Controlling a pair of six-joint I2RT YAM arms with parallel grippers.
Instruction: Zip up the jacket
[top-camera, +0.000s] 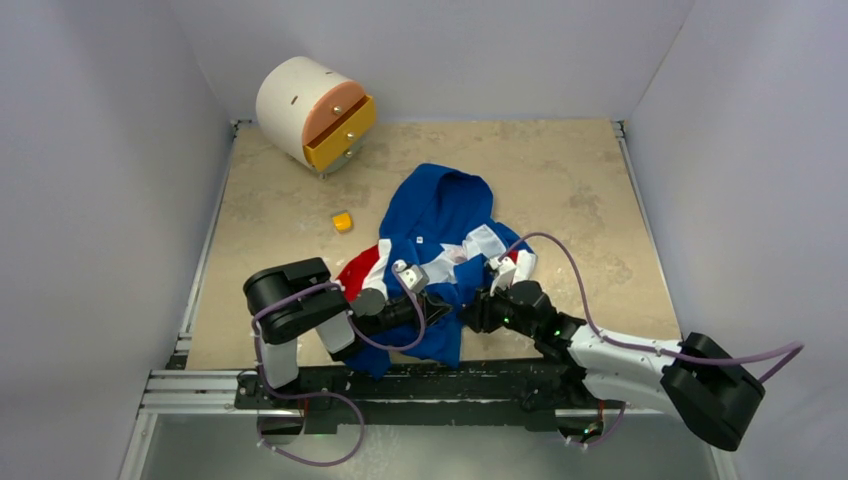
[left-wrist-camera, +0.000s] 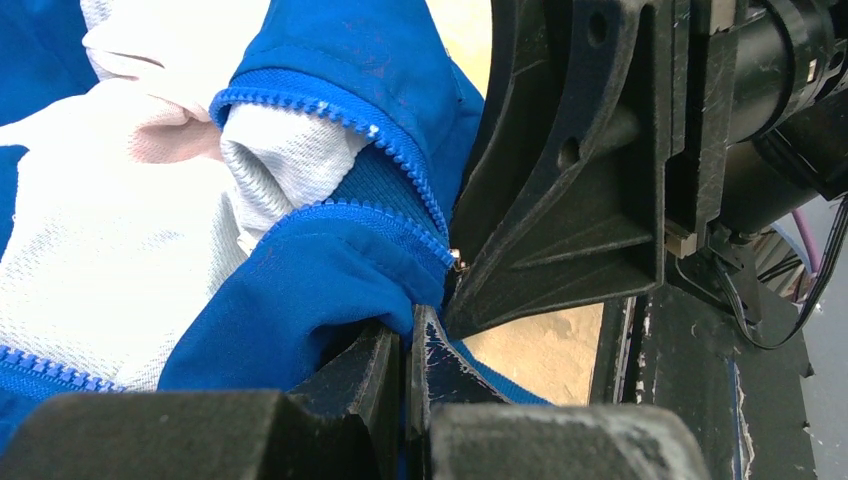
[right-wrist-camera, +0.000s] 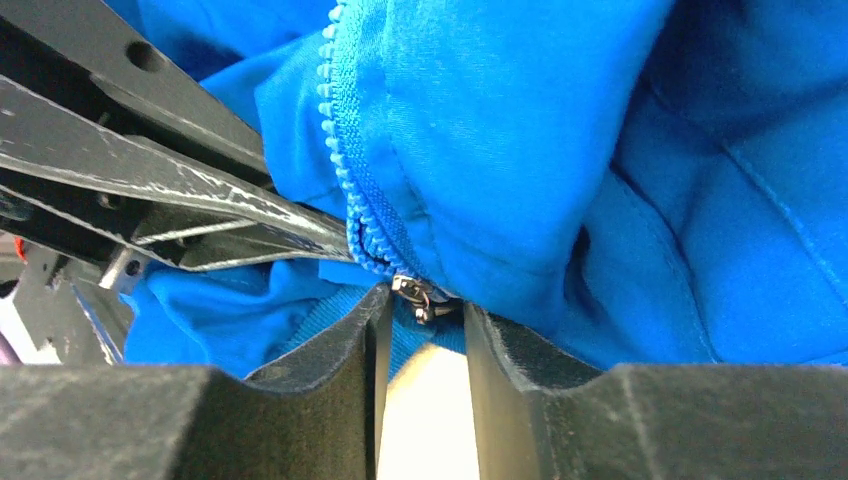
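Observation:
The blue jacket (top-camera: 435, 200) lies open on the table, its white lining (left-wrist-camera: 120, 220) showing. My left gripper is shut on blue fabric near the jacket's lower front edge. Two toothed zipper edges (left-wrist-camera: 350, 215) come together beside the right gripper's dark finger, where a small metal zipper slider (left-wrist-camera: 457, 262) shows. In the right wrist view, that slider (right-wrist-camera: 425, 298) sits at the tips of my right gripper, which is part open, with a gap and table visible between its fingers. Whether either finger touches the slider is unclear.
A white drum-shaped cabinet (top-camera: 300, 100) with a yellow drawer front stands at the back left. A small yellow block (top-camera: 342, 221) lies left of the jacket. The table (top-camera: 570, 180) is bare at the back right. Both grippers are close together near the front edge.

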